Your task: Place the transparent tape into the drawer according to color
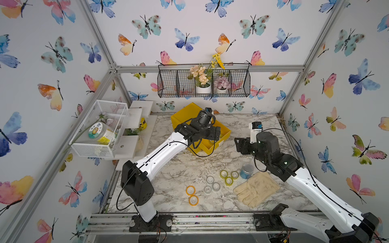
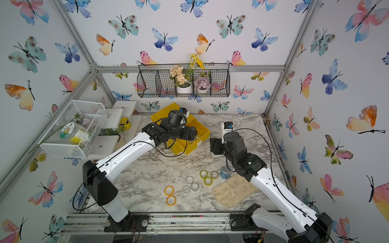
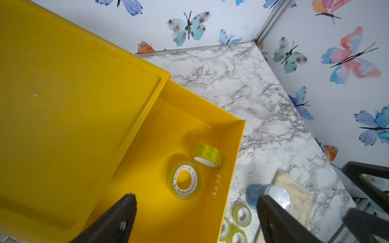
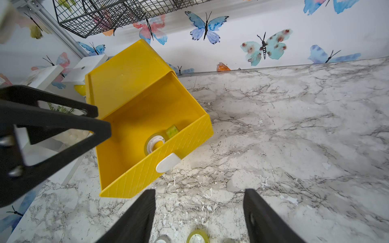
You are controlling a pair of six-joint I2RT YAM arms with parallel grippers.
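Note:
Inside the pulled-out yellow drawer (image 3: 150, 158) are two rolls of tape. One pale yellowish roll (image 3: 176, 188) lies with its white core facing up; a yellow-green roll (image 3: 216, 152) stands on its rim beside it, near the drawer's right corner. My left gripper hangs above the drawer, fingers wide apart and empty. To the right of the drawer, my right gripper is open over the bare table, nothing between its fingers. On the table lie several yellow-green rolls (image 1: 229, 183), clear rolls (image 1: 216, 186) and two orange rolls (image 1: 190, 190).
A blue jar (image 1: 246, 171) and a beige glove (image 1: 256, 190) occupy the front right. White shelves (image 1: 126, 146) with a wire basket (image 1: 77, 150) stand left. A black wire rack (image 1: 168, 87) hangs on the back wall. The back right table is clear.

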